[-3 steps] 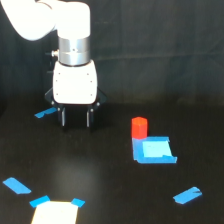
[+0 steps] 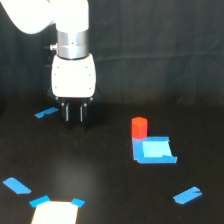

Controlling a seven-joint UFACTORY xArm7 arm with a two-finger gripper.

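The white robot arm with its gripper (image 2: 74,112) hangs at the upper left over the dark table, its dark fingers low near the back; whether they are open or shut is hard to make out. A red block (image 2: 139,128) stands to the right, at the back left corner of a blue-taped square with a light patch (image 2: 156,149) inside.
A cream-coloured square (image 2: 54,213) with blue tape lies at the front left edge. Blue tape strips (image 2: 16,185) lie at left, back left and front right (image 2: 187,195). The middle of the dark table (image 2: 110,175) is clear.
The arm and gripper have shifted slightly. The red block looks unmoved.
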